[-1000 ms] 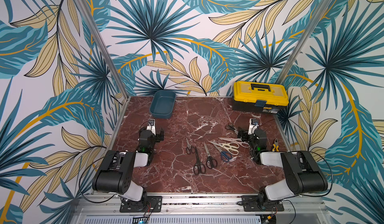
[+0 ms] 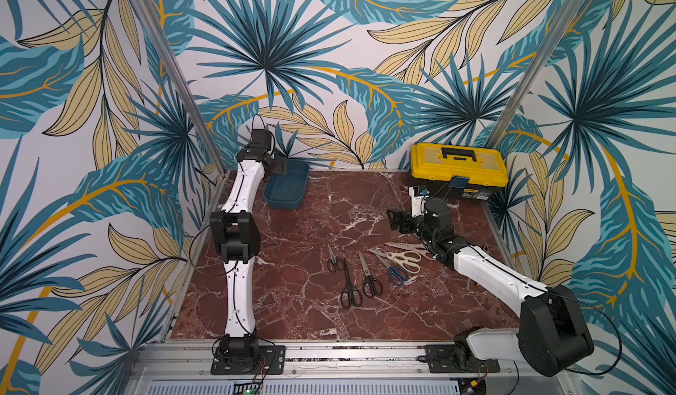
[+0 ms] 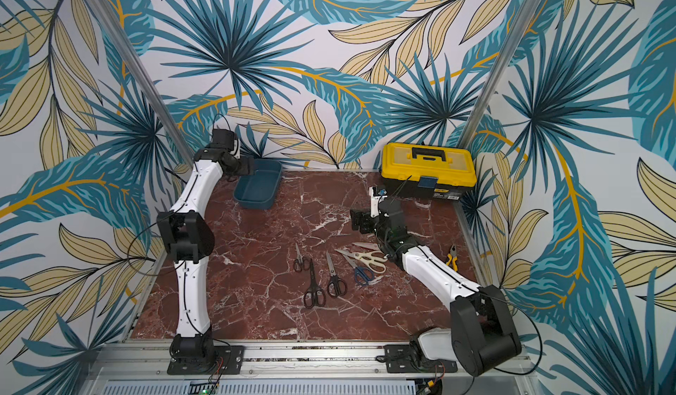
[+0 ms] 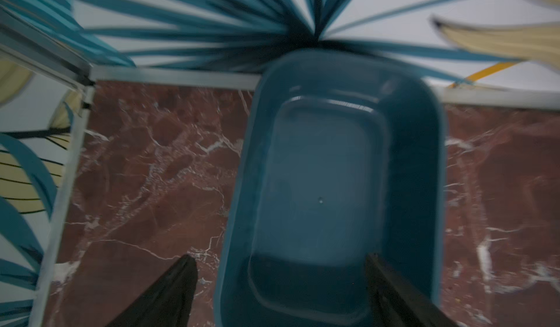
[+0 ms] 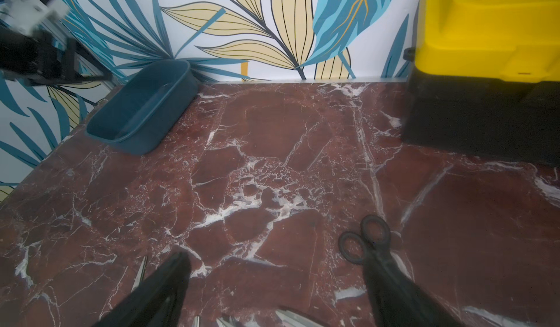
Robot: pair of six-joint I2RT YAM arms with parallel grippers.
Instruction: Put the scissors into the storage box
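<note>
An empty teal box (image 2: 285,190) stands at the back left of the table. My left gripper is open above it, with the box floor between its blurred fingers. My right gripper is open at the right, above the table. Several scissors lie in the middle and front: black pairs (image 2: 351,293) (image 2: 373,283), cream-handled ones (image 2: 408,259) and a blue pair (image 2: 396,275). Another black pair (image 5: 376,242) shows beyond my right fingers in the right wrist view.
A closed yellow-and-black toolbox (image 2: 457,162) stands at the back right. Yellow pliers (image 3: 452,257) lie at the right edge. The table between the teal box and toolbox is clear. Metal frame edges border the table.
My left arm has stretched forward and up to over the teal box. My right gripper has moved forward and left, now hiding the rear scissors in the top left view.
</note>
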